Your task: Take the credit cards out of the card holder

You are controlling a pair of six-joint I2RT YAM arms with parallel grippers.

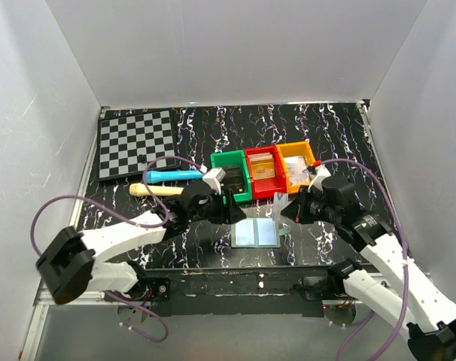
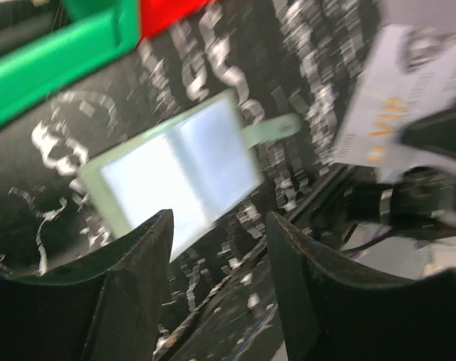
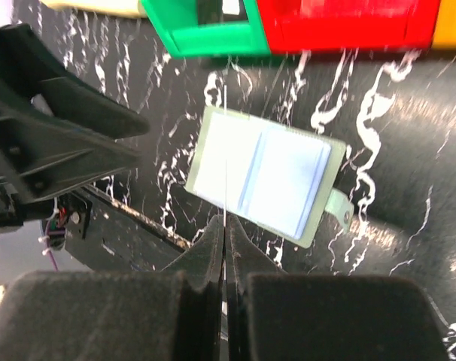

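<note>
The card holder [image 1: 256, 234] lies spread open and flat on the table, with a pale green border, two whitish panels and a small tab at its right side. My right gripper [image 1: 287, 213] is raised above its right side, shut on a thin card [image 2: 386, 113]. That card shows a whitish face with orange lettering in the left wrist view; from the right wrist view it is a thin upright line edge-on. At the holder's left, my left gripper stands open, its fingers apart and empty. Whether cards stay in the panels, I cannot tell.
Green [image 1: 248, 192], red [image 1: 267, 185] and orange [image 1: 308, 154] bins stand joined behind the holder. A checkerboard [image 1: 137, 143], a blue cylinder [image 1: 172, 175] and a cream cylinder [image 1: 154, 190] lie to the left. Table space to the right is clear.
</note>
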